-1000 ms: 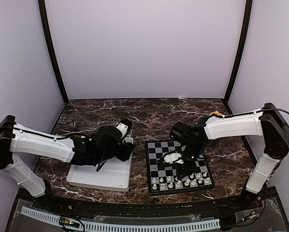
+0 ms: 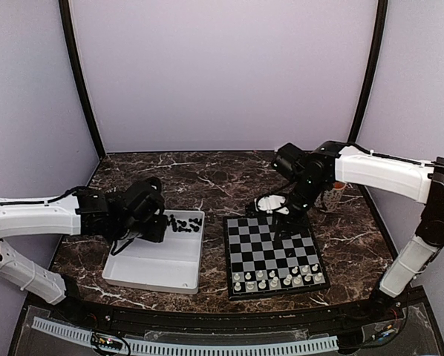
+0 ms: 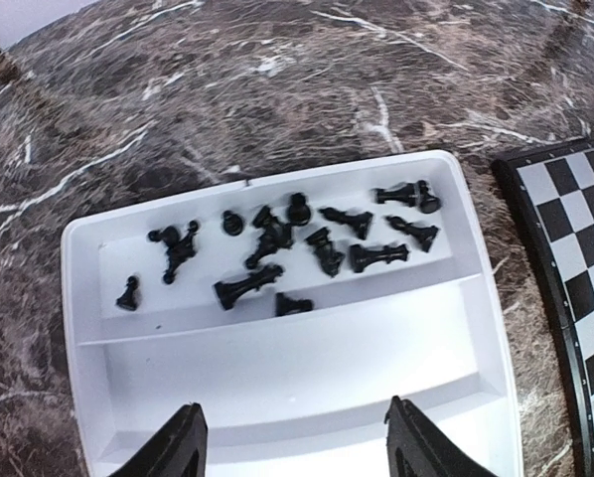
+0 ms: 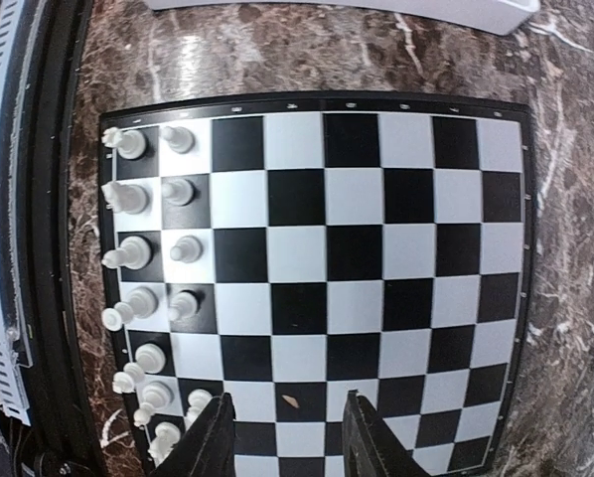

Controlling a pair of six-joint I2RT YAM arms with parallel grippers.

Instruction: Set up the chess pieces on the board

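White pieces stand in two rows along the near edge of the chessboard (image 2: 270,245), seen at the left of the board in the right wrist view, for example a white pawn (image 4: 186,248). Black pieces (image 3: 376,256) lie scattered in the back compartment of the white tray (image 3: 277,373). My left gripper is open above the tray, with nothing between its fingertips. My right gripper is over the board, fingers apart with nothing between them.
The marble table (image 2: 214,178) is clear behind tray and board. The tray's front compartment holds little. An object (image 2: 337,193), partly hidden, stands behind my right arm.
My right gripper has risen and moved back from the white pieces. My left arm has drawn leftward over the tray, uncovering black pieces in the top view.
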